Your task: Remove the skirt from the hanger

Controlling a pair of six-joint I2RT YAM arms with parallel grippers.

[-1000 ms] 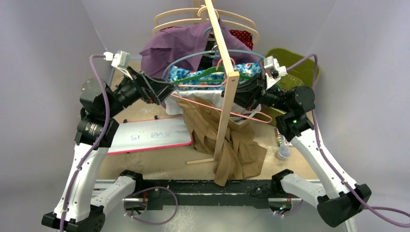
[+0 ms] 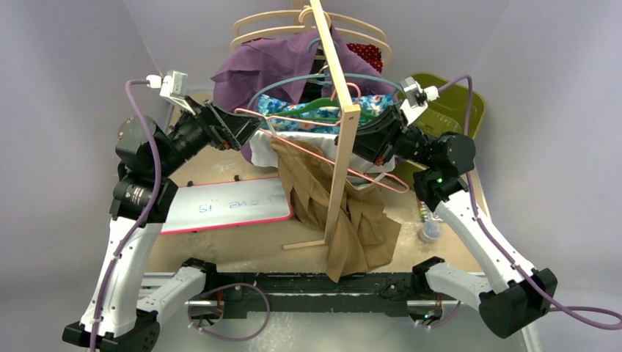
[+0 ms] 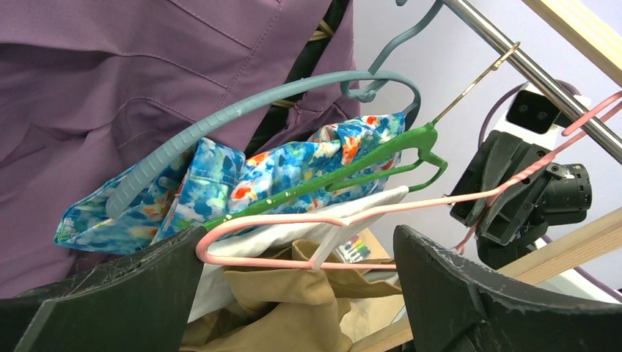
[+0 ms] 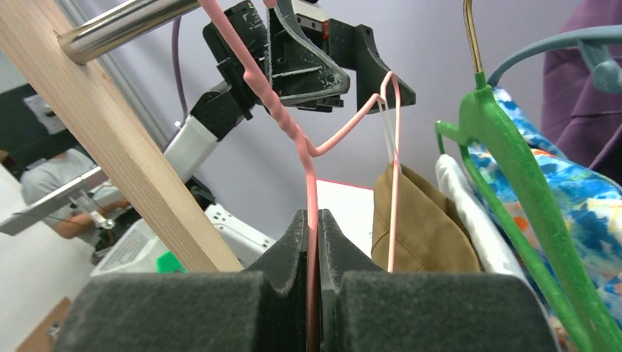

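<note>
The pink hanger (image 3: 455,198) hangs on the rod, with white straps looped over it holding the brown skirt (image 2: 308,176), whose cloth drapes down onto the table. My left gripper is open, the clip end of the hanger between its fingers but not clearly touching them. My right gripper is shut at the hanger's neck; the pink wire runs down at its fingertips in the right wrist view, and I cannot tell if it is pinched.
The wooden rack post (image 2: 339,183) stands between my arms. Green and blue hangers, purple and floral garments hang behind. A whiteboard (image 2: 224,203) lies left, a green bin (image 2: 455,103) sits back right.
My left arm has drawn slightly outward to the left since a second ago. My right arm has shifted slightly, and the pink hanger sits a little further left.
</note>
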